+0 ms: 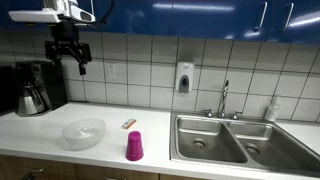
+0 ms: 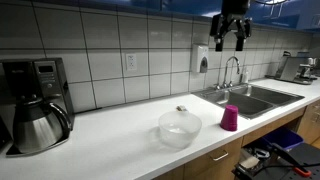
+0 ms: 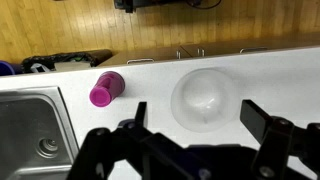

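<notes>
A clear round bowl [image 1: 83, 134] rests on the white counter, and to its right a magenta cup [image 1: 134, 147] stands near the front edge, apparently upside down. In the wrist view the bowl [image 3: 205, 99] lies far below, between the lines of my fingers, with the cup [image 3: 106, 89] off to the left. My gripper [image 1: 70, 67] hangs high over the left part of the counter, well clear of everything. Its fingers [image 3: 140, 114] are wide apart and nothing is between them. A small orange-and-white item [image 1: 128, 123] lies behind the bowl and cup.
The double steel sink [image 1: 202, 142] with its faucet [image 1: 223, 97] takes up the right side. A coffee maker [image 2: 38, 105] stands in the left corner. Blue cabinets [image 1: 150, 17] hang above, close to the arm. Counter space left of the bowl is bare.
</notes>
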